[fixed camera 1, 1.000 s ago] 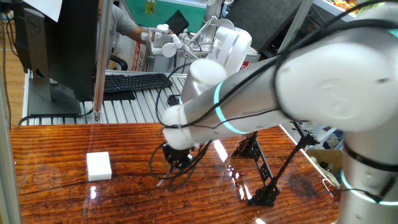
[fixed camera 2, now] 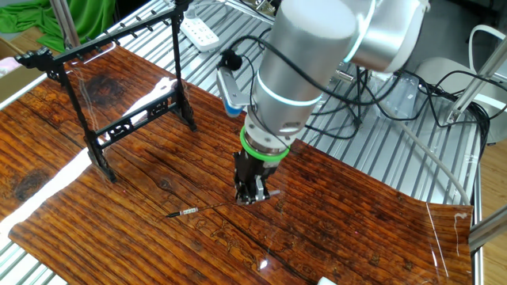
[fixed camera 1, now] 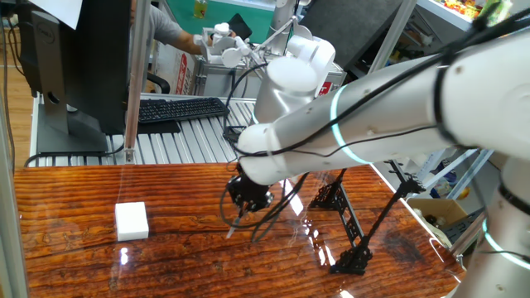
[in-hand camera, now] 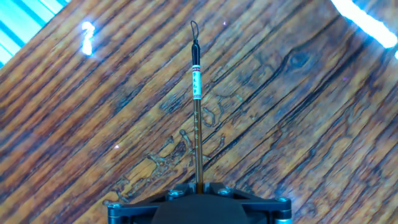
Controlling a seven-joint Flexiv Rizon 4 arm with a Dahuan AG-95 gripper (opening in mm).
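A thin writing brush (in-hand camera: 197, 124) with a brown shaft, a white label and a dark looped end runs straight out from my gripper, which is shut on its shaft in the wrist view. In exterior view 2 the labelled part of the brush (fixed camera 2: 188, 211) points left from the gripper (fixed camera 2: 252, 198), while a pale end shows on the other side. My gripper (fixed camera 1: 248, 199) hangs over the middle of the table in exterior view 1, partly hidden by loose cables. How high the brush is above the wood is hard to tell.
A black brush stand (fixed camera 2: 135, 123) with a hooked top bar stands on the glossy wooden table (fixed camera 2: 348, 229). A white block (fixed camera 1: 132, 221) lies at the left in exterior view 1. Behind are a keyboard (fixed camera 1: 182, 109) and a monitor. Between block and gripper the wood is clear.
In exterior view 1 my gripper has moved right and slightly up the picture, with the brush still in it. The block and stand have not moved.
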